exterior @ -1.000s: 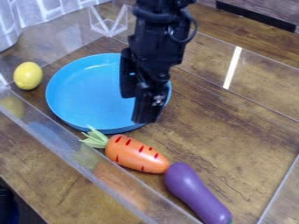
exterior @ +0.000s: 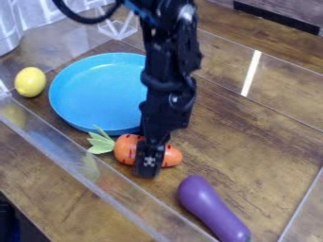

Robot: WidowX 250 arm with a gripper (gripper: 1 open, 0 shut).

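My black gripper (exterior: 149, 157) reaches down from the top of the view to the orange toy carrot (exterior: 125, 147), its fingers around the carrot's middle at table height. The fingers look apart, on either side of it. The carrot's green leaves point left. Behind it lies a blue plate (exterior: 89, 95), partly hidden by the arm. A purple eggplant (exterior: 212, 206) lies at the lower right, apart from the gripper.
A yellow lemon (exterior: 30, 81) lies left of the plate. A clear edge strip runs along the wooden table's left side. The table (exterior: 252, 113) is otherwise free on the right. A white object stands at the upper left.
The gripper has moved down from above the plate onto the carrot, which it now partly hides. The lemon and eggplant look unmoved, but the plate has shifted slightly back.
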